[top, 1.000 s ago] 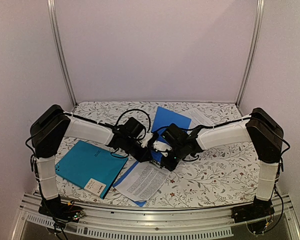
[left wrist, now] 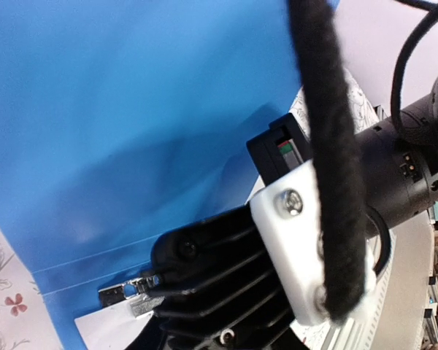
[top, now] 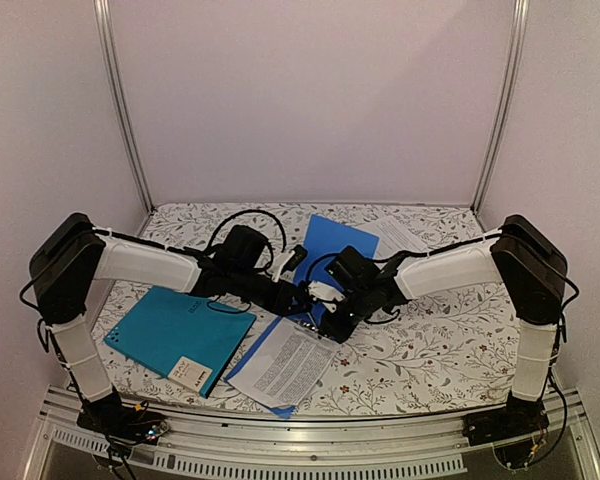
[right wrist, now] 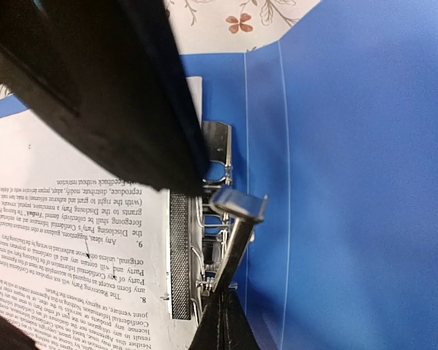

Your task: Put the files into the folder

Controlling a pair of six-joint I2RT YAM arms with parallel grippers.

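Observation:
The open blue folder (top: 325,232) lies mid-table, printed sheets (top: 280,370) on its front half. Its metal clip (right wrist: 217,142) runs along the sheets' edge at the spine. My left gripper (top: 298,300) hovers over the clip from the left; its fingers are mostly hidden by dark bodies in the top view. My right gripper (top: 330,325) is down at the clip, close against the left one. In the right wrist view its dark fingers meet at the clip's lever at the bottom, looking shut.
A teal folder (top: 175,335) with a label lies at left. More papers (top: 400,232) lie at back right, partly under the blue folder. The table's right front is clear.
My left arm has drawn back a little to the left over the last second. The right arm stays at the clip, nearly unmoved.

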